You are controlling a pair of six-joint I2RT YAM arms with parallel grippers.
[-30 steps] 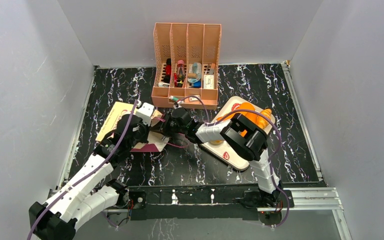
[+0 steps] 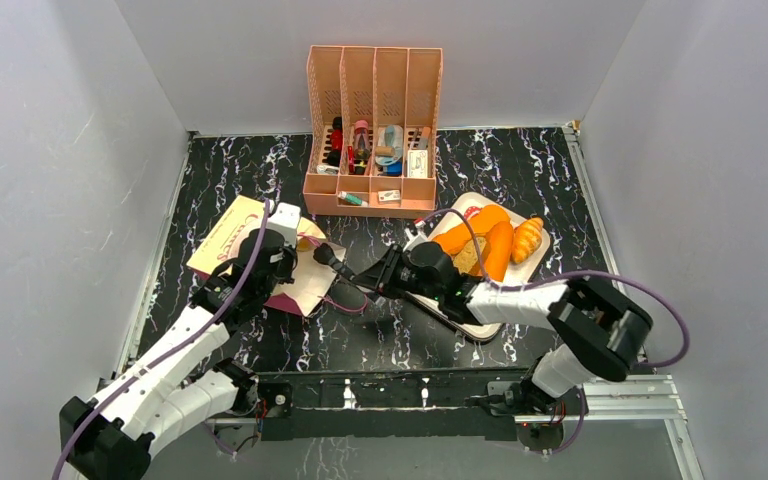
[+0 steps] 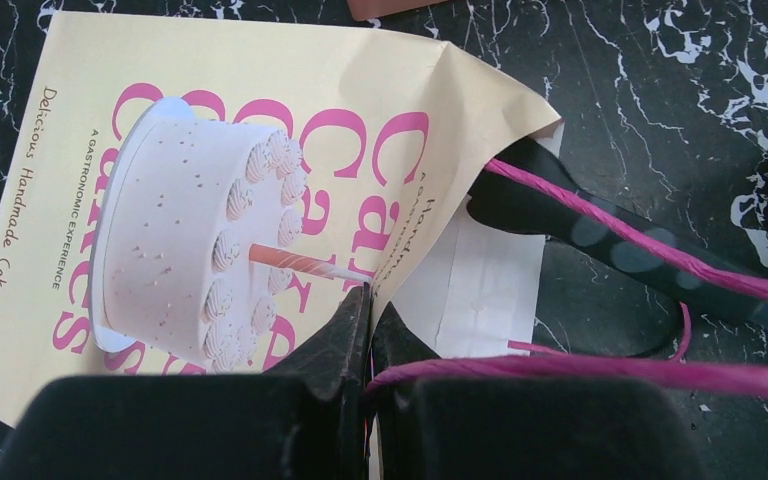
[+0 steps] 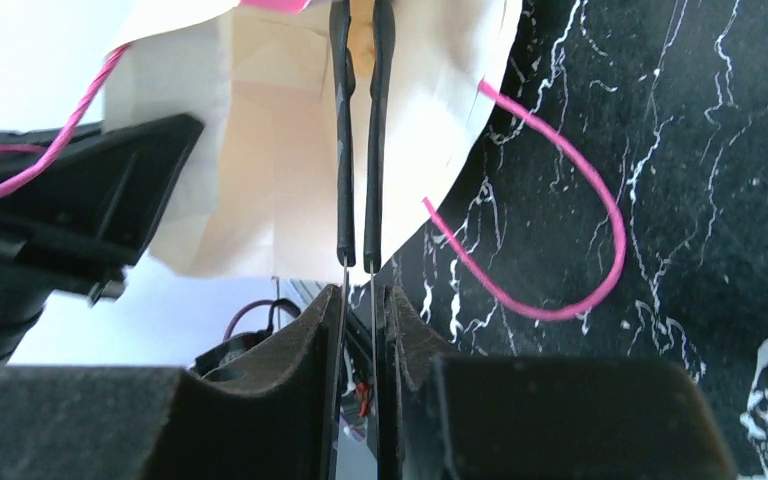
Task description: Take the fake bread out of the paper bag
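A cream paper bag point(image 2: 222, 238) with pink lettering and pink rope handles lies at the left, its mouth to the right. My left gripper is shut on the edge of the bag's mouth. My right gripper point(image 2: 332, 258) reaches into the mouth from the right with a pair of black tongs; in the right wrist view the tongs' long arms point(image 4: 345, 170) stand slightly apart, with an orange-brown thing point(image 4: 360, 40) partly visible at their tips inside the bag. Whether they grip it cannot be told.
A tray point(image 2: 469, 331) with several fake breads, including a croissant point(image 2: 527, 238), sits at the right. A salmon organiser box point(image 2: 375, 70) with small items stands at the back. Bare marble shows at the front middle.
My right arm has swung right and toward the front, its gripper drawing back somewhat from the bag's mouth. The left arm and bag have moved only slightly.
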